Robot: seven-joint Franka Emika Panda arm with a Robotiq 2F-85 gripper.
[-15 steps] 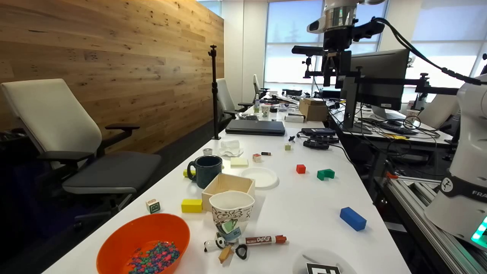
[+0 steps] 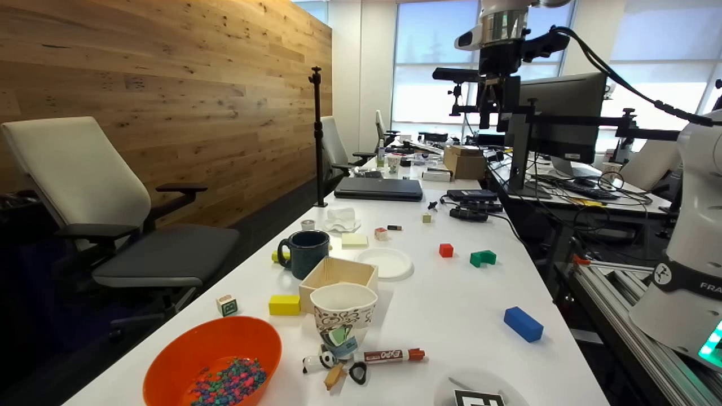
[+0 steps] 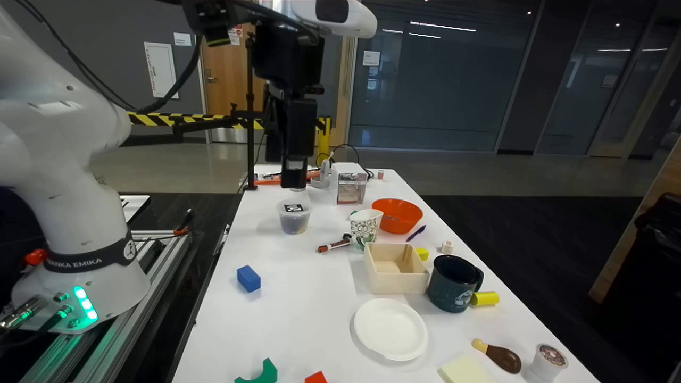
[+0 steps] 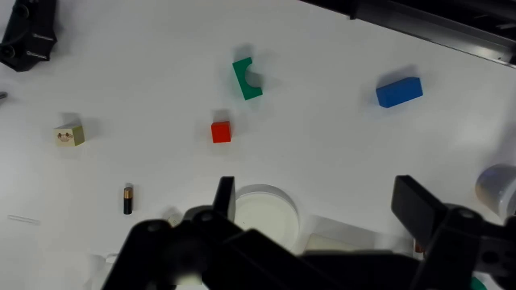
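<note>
My gripper hangs high over the white table, its fingers [image 4: 225,197] wide apart and nothing between them. Exterior view 2 shows the gripper [image 3: 293,175] from the side, well above the tabletop. Below it in the wrist view lie a red cube [image 4: 221,132], a green arch block [image 4: 246,79] and a blue block [image 4: 399,92], all apart from one another. A white plate [image 4: 266,217] is partly covered by my left finger. The wooden box [image 3: 396,284] stands between the plate and the patterned paper cup [image 3: 365,224].
A dark mug [image 3: 453,284], an orange bowl [image 2: 213,338] holding small coloured pieces, a yellow block [image 2: 284,305] and a marker [image 2: 393,355] occupy the table. A lidded tub [image 3: 294,219] stands beyond the blue block. Bare tabletop surrounds the red, green and blue blocks.
</note>
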